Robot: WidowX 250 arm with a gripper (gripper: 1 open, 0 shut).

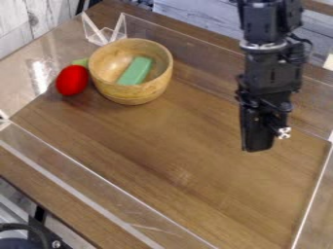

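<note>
The black arm hangs from the top right, its gripper [259, 138] low over the right side of the wooden table, pointing down. The fingers look shut, with nothing visible between them, though their dark tips are hard to separate. A light wooden bowl [154, 88] at the upper left holds a green block [134, 71]. A red tomato-like object [72, 81] with a green top lies left of the bowl.
The wooden tabletop [156, 160] is clear in the middle and front. A clear plastic piece [107, 29] stands behind the bowl at the back left. Pale edges border the table.
</note>
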